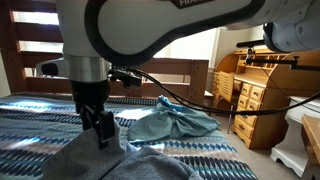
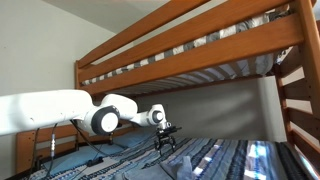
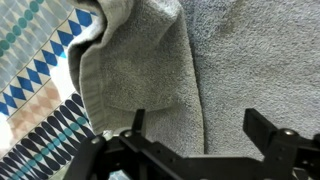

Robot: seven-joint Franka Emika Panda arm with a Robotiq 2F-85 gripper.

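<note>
A grey cloth point(image 1: 150, 168) lies rumpled on the patterned bedcover at the front of exterior view 1, a raised fold of it close to my gripper point(image 1: 103, 138). In the wrist view the grey towel-like cloth point(image 3: 270, 60) fills the right side, and a hemmed fold point(image 3: 150, 75) runs down the middle. My gripper is open over this cloth, its fingers wide apart with no cloth visibly pinched. Whether the fingertips touch the fabric is unclear. In exterior view 2 the gripper point(image 2: 165, 142) points down low over the bed.
A blue-green cloth point(image 1: 172, 122) is heaped farther back on the bedcover point(image 1: 40, 118). Behind it runs a wooden bed rail point(image 1: 170, 68). An upper bunk point(image 2: 190, 45) hangs overhead. A wooden desk point(image 1: 255, 95) stands beyond the bed on the right.
</note>
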